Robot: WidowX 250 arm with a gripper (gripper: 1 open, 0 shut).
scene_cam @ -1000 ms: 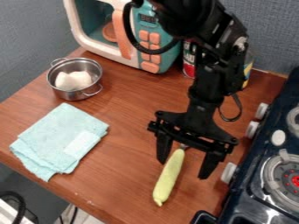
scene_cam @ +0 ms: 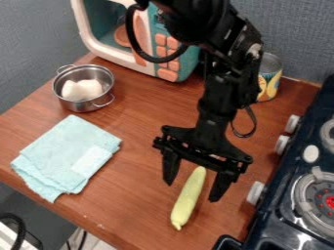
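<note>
My black gripper (scene_cam: 194,174) hangs over the wooden table with its two fingers spread apart, above the upper end of a pale yellow corn cob (scene_cam: 187,202) that lies lengthwise near the front of the table. Nothing shows held between the fingers.
A steel pot (scene_cam: 98,98) with white contents and a folded light blue cloth (scene_cam: 65,159) are on the left. A toy microwave (scene_cam: 105,24) and a can (scene_cam: 268,79) stand at the back. A stove (scene_cam: 303,195) borders the right side.
The gripper has moved a little left since about a second ago. The corn looks unmoved.
</note>
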